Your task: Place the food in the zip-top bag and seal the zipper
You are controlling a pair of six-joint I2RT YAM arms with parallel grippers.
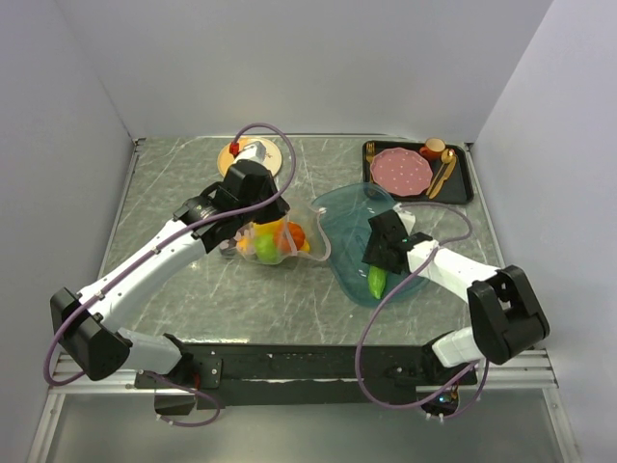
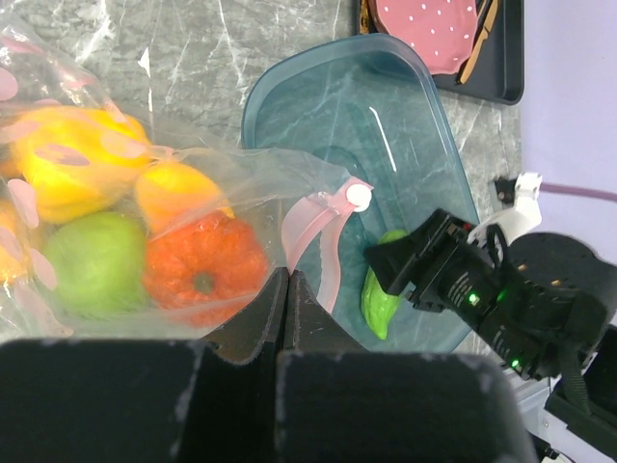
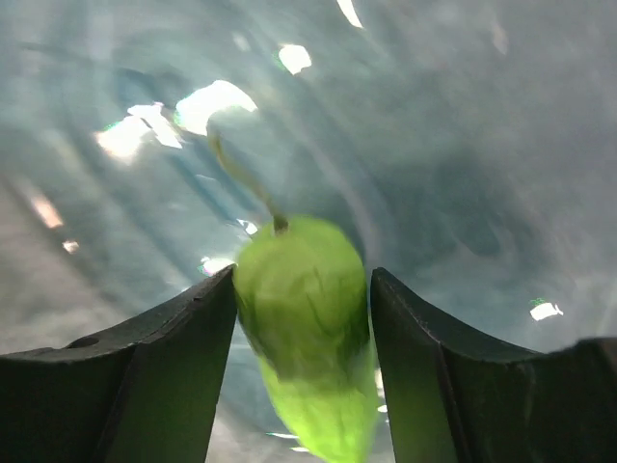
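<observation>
The clear zip top bag point(image 1: 313, 231) lies mid-table with its mouth to the right; a yellow pepper point(image 2: 72, 164), a green apple-like food point(image 2: 96, 262) and an orange pumpkin-like food point(image 2: 204, 268) are inside. My left gripper is shut at the mouth, its tips meeting the bag's pink zipper strip point(image 2: 307, 227). A white slider point(image 2: 359, 197) sits at the strip's end. Over the blue tub, my right gripper has its fingers against both sides of a green pepper point(image 3: 308, 309), stem up. Whether the pepper is clear of the tub floor is hard to tell.
The translucent blue tub point(image 1: 337, 207) stands right beside the bag's mouth. Behind it, a black tray point(image 1: 463, 188) carries a pink plate point(image 1: 398, 172), cutlery and a cup. A round board point(image 1: 276, 154) lies at back left. The front left table is bare.
</observation>
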